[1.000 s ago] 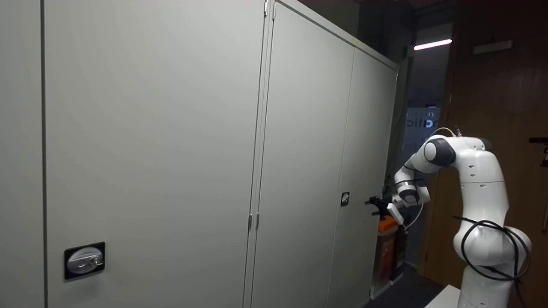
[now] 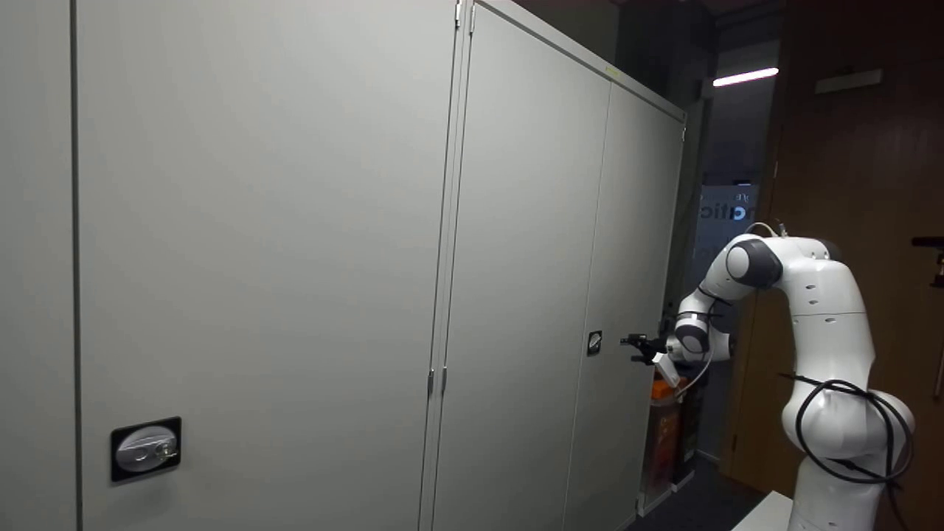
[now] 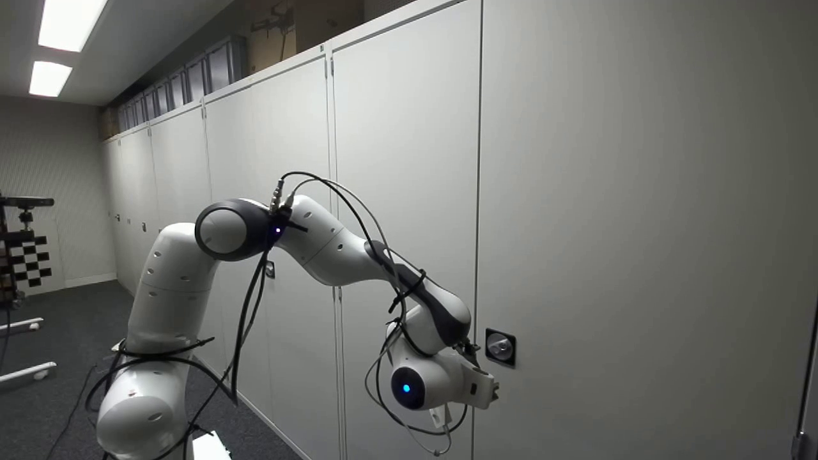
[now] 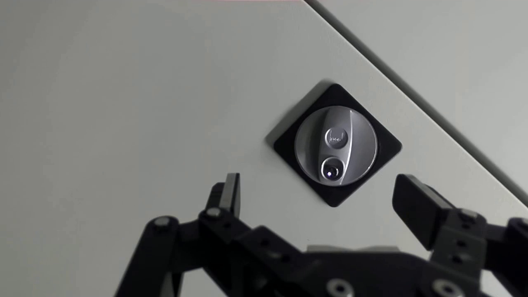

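A round silver turn handle (image 4: 341, 145) with a keyhole sits on a black square plate (image 4: 334, 197), fixed to the grey cabinet door (image 4: 148, 114). In exterior view 1 the same handle (image 2: 594, 344) lies just left of my gripper (image 2: 626, 349), with a gap between them. My gripper stands open in the wrist view, one finger (image 4: 229, 195) to the left and the other to the right, nothing between them. The handle appears ahead of the fingers, nearer the right finger. From exterior view 2 the fingers are mostly hidden behind the wrist, while the handle (image 3: 500, 347) shows to its right.
A seam (image 4: 420, 101) between two doors runs close beside the handle. Another handle (image 2: 146, 450) is on a nearer cabinet door. An orange-lidded bin (image 2: 664, 425) stands beyond the cabinet, below my wrist. Black cables (image 3: 249, 306) hang along the arm.
My gripper has moved a little to the left in exterior view 1, closer to the cabinet handle, and the wrist has shifted its angle. The cabinet doors have not moved.
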